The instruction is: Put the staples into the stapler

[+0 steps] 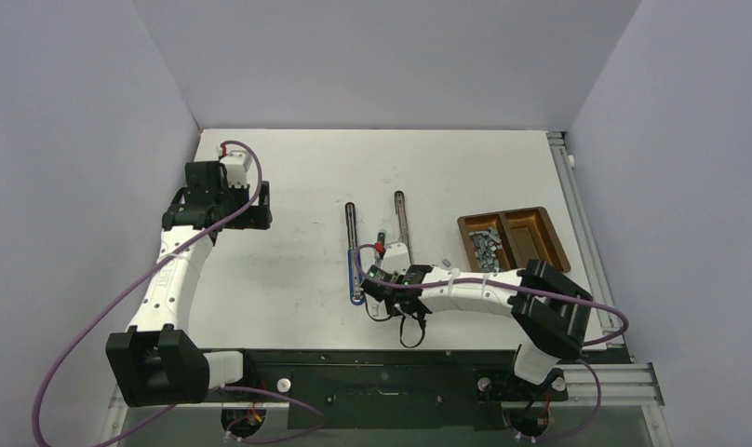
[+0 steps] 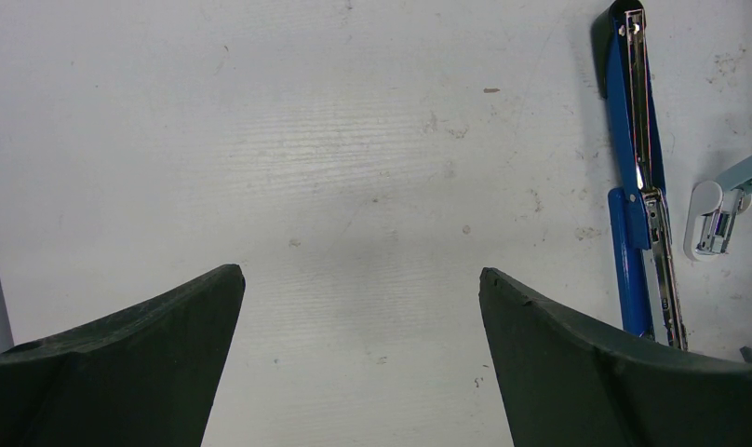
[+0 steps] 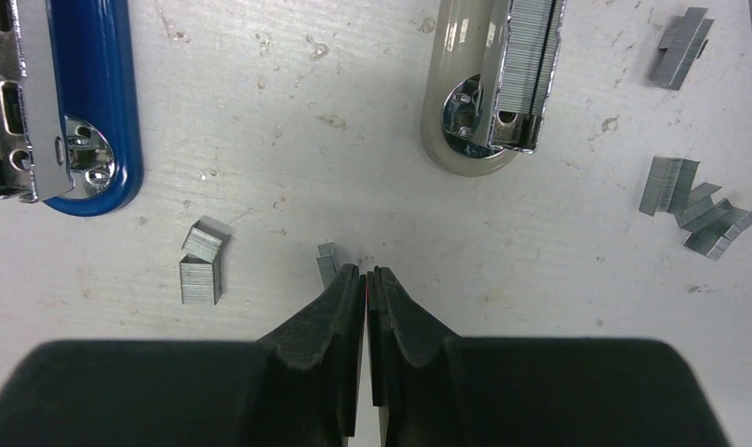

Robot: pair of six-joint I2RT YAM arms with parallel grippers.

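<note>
An opened blue stapler [image 1: 356,279] [image 2: 622,251] [image 3: 98,56] lies at table centre, with a light grey stapler [image 2: 703,223] [image 3: 442,112] right of it, staples showing in its channel. Loose staple strips lie below and between them in the right wrist view; others lie to the right. My right gripper is shut, its fingertips beside a small strip; whether anything is between them is unclear. My left gripper hangs open over bare table at the left, nothing between its fingers.
A brown divided tray [image 1: 540,219] holds grey staple pieces at the right. Another long stapler [image 1: 400,205] lies behind the right arm. The back and left of the white table are clear, bordered by walls.
</note>
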